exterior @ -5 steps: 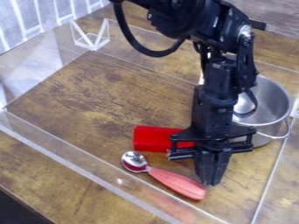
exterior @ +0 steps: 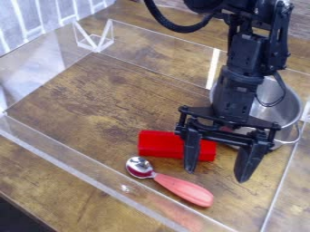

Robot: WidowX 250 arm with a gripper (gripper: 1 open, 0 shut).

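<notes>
The black gripper (exterior: 219, 156) hangs open over the wooden table (exterior: 85, 100) at the right, its two fingers pointing down with nothing seen between them. Just left of it lies a red block (exterior: 168, 143), partly behind the near finger. In front of both, a spoon (exterior: 179, 188) with a pink handle and silver bowl lies on the table, clear of the fingers.
A steel pot (exterior: 281, 106) stands behind the arm at the right, partly hidden. Clear plastic walls edge the area, with a white plastic piece (exterior: 94, 38) at the back left. The left and middle of the table are free.
The gripper has risen and turned, and its fingers now show spread apart, away from the spoon's handle. The spoon and red block look unmoved.
</notes>
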